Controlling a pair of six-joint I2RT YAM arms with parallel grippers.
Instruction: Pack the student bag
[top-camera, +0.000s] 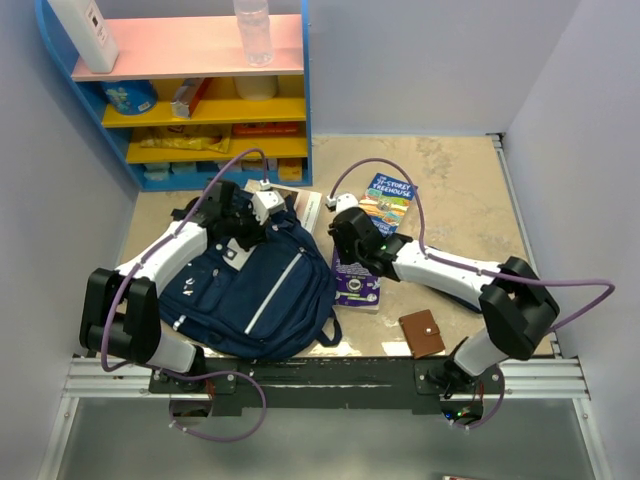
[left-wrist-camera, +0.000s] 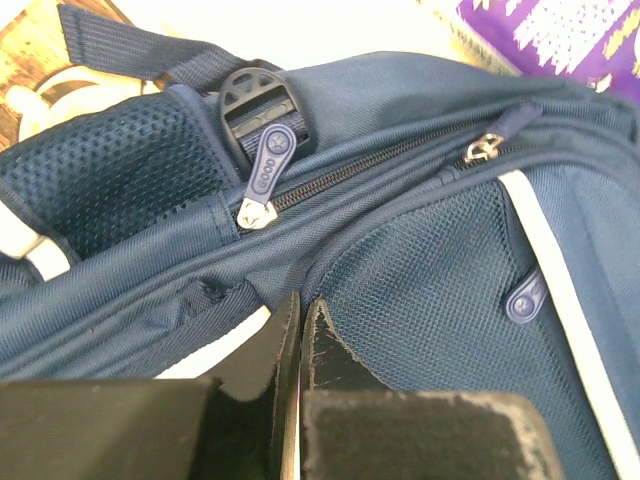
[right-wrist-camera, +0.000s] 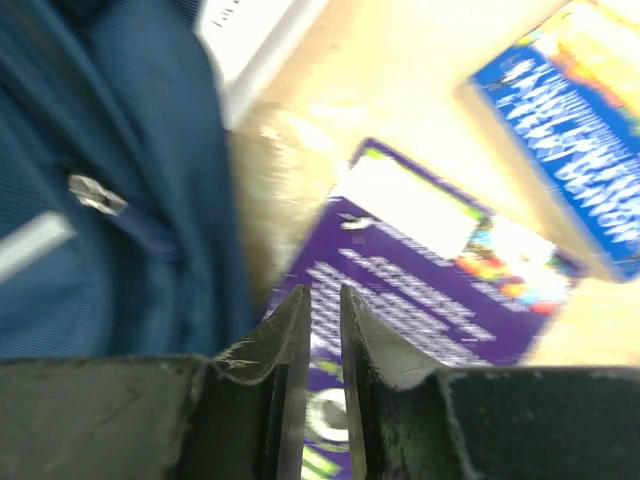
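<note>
A dark blue student bag lies on the left half of the table, its white-edged panel facing up. My left gripper is shut at the bag's fabric; whether a fold is pinched between its fingers I cannot make out. Near it a zipper pull lies on the zip line. My right gripper hovers over a purple book, its fingers a little apart with nothing between them. Further back lies a blue treehouse book. The bag's right edge shows blurred in the right wrist view, with another zipper pull.
A brown wallet rests near the front edge, right of the purple book. The shelf unit stands at the back left. A white book-like item lies behind the bag. Table at the back right is clear.
</note>
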